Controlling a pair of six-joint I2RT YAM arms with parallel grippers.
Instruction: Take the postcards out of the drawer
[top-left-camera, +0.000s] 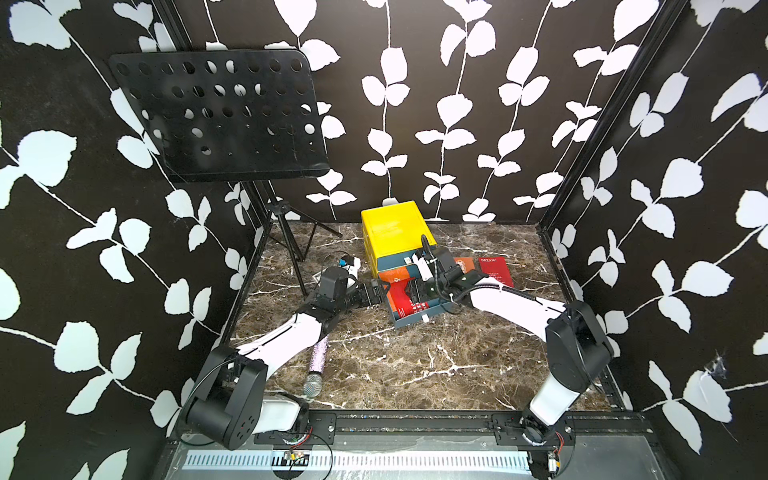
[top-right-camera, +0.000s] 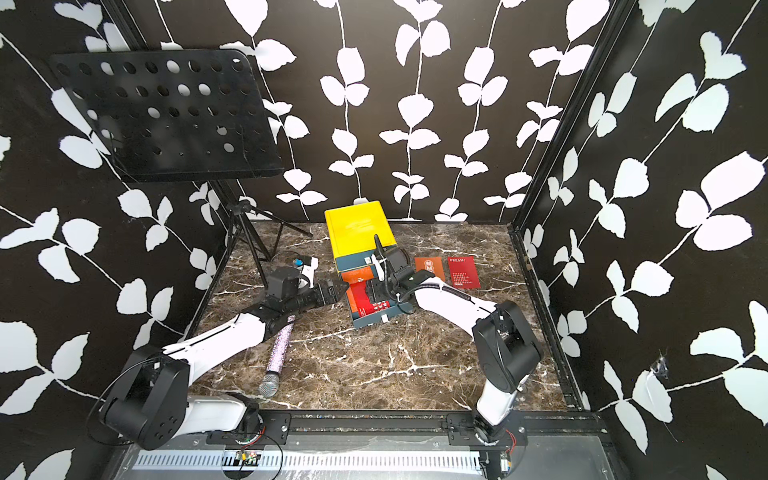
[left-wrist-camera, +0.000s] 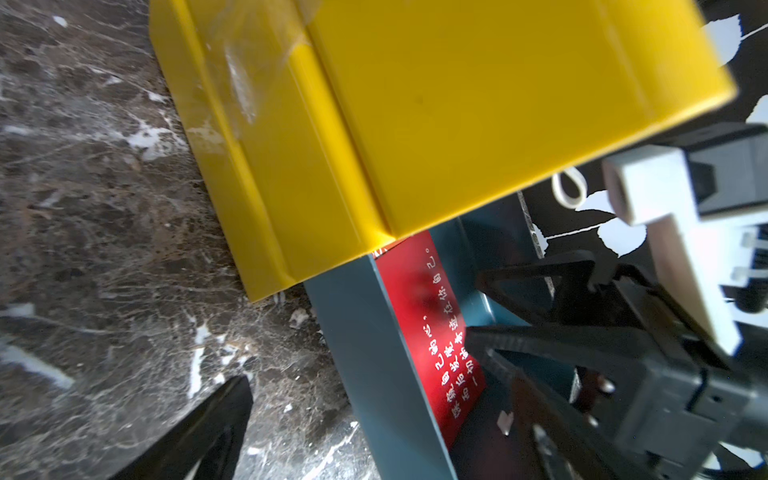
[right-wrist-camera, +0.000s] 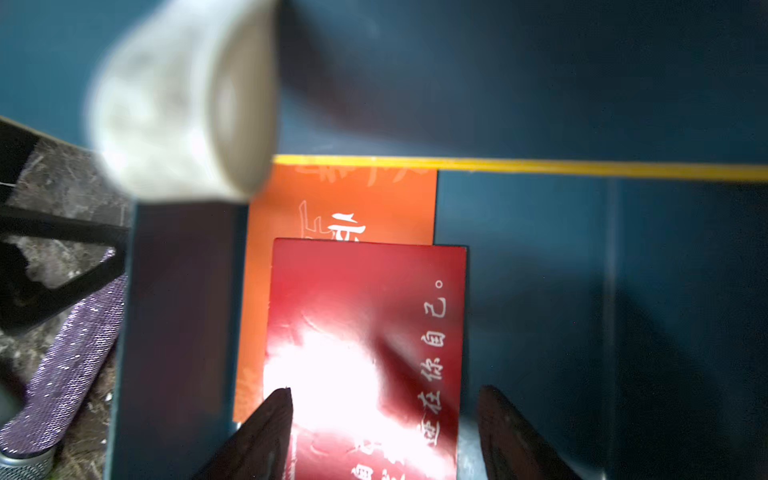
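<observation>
The drawer (left-wrist-camera: 404, 416) stands pulled out of the yellow box (top-left-camera: 397, 228). Inside, a red postcard (right-wrist-camera: 368, 320) with white writing overlaps an orange postcard (right-wrist-camera: 352, 200). My right gripper is open over the drawer, its fingers (right-wrist-camera: 272, 424) spread above the red card with nothing held. At the drawer's left side, my left gripper is open too; in its wrist view the drawer's side wall shows between the fingers. Two other postcards, one orange (top-right-camera: 432, 270) and one red (top-right-camera: 463, 272), lie on the table to the right.
A glittery pink microphone (top-left-camera: 318, 356) lies on the table to the left. Behind it rises a black music stand (top-left-camera: 224, 120). Both grippers are close together at the drawer. The front of the tabletop (top-left-camera: 432, 372) is clear.
</observation>
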